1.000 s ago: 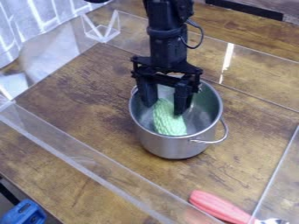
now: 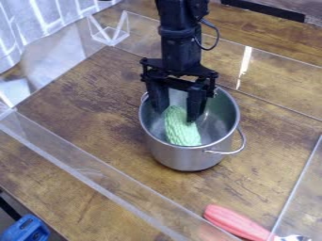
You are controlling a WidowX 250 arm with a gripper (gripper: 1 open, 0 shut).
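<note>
A steel pot [image 2: 179, 155] with a loop handle on its right stands at the centre of the wooden surface. Inside it lies a pale green, ridged object [image 2: 183, 130], like a cabbage or leafy vegetable. My black gripper [image 2: 178, 104] hangs over the pot with its fingers down inside the rim, one either side, above the green object; they appear apart, and I cannot tell whether they touch it.
A red-handled utensil [image 2: 236, 223] lies at the front right, and a blue object [image 2: 25, 231] at the lower left corner. Clear low walls border the surface. The wood left of the pot is bare.
My gripper has risen very slightly. The pot and the green object look unmoved.
</note>
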